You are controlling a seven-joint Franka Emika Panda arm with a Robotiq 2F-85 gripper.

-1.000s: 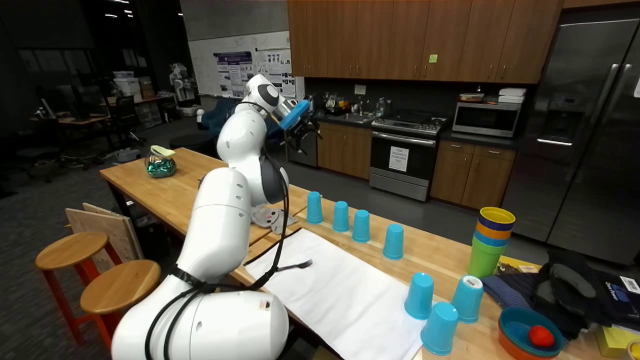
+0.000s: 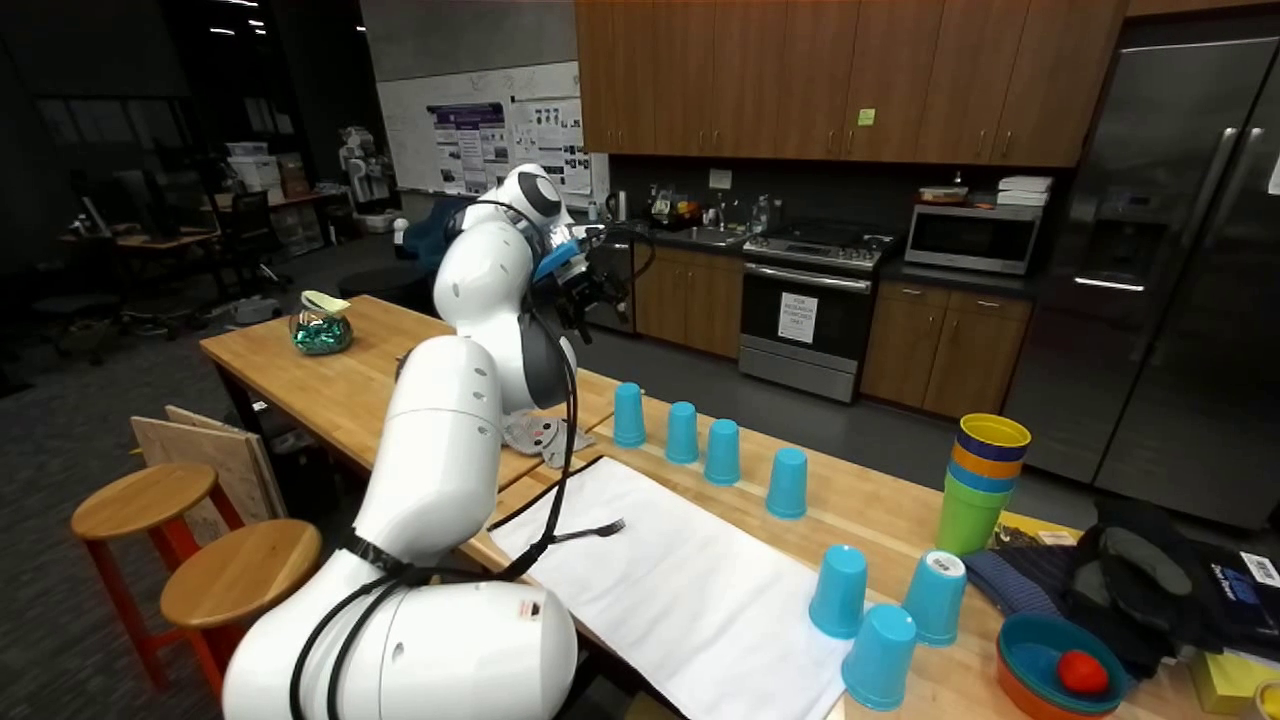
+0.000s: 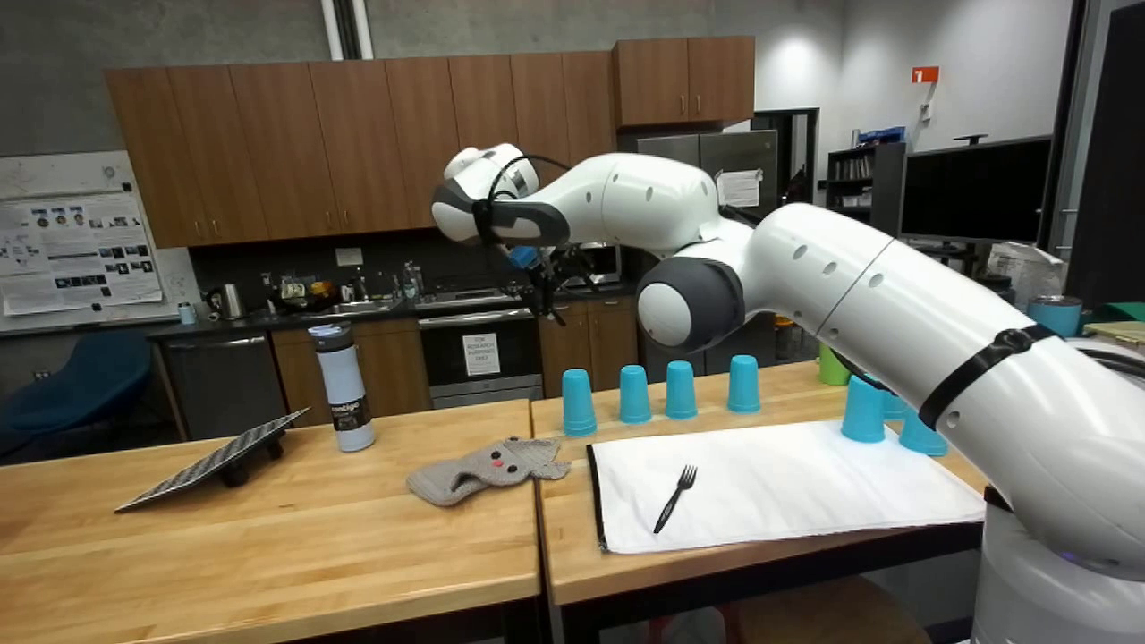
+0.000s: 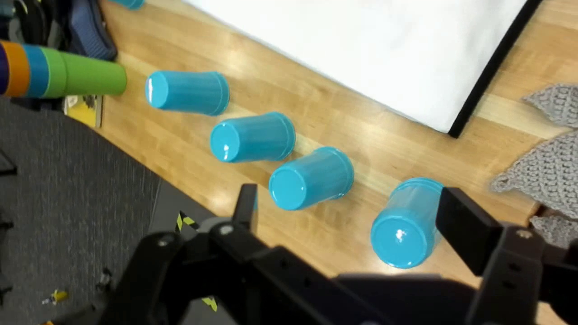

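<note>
Four blue cups would be several: the upside-down blue cups (image 2: 722, 452) stand in a loose row along the far edge of the table. My gripper (image 3: 547, 306) hangs well above the table, off its far side, touching nothing. In the wrist view its black fingers (image 4: 246, 207) are spread wide, and the gap between them is empty. The end cup (image 4: 407, 225) of the row appears below, close to the right finger. A second group of upturned blue cups (image 2: 879, 656) stands by the far end of the white mat (image 2: 696, 576).
A black fork (image 3: 676, 499) lies on the mat. A grey knitted toy (image 3: 488, 469) and a bottle (image 3: 343, 386) are on the adjoining table. A stack of coloured cups (image 2: 981, 492) and a bowl (image 2: 1056, 660) holding a red ball stand at the right end.
My wrist has tilted and the gripper has swung lower and slightly left in exterior view 1. The cups, mat and fork stay where they were.
</note>
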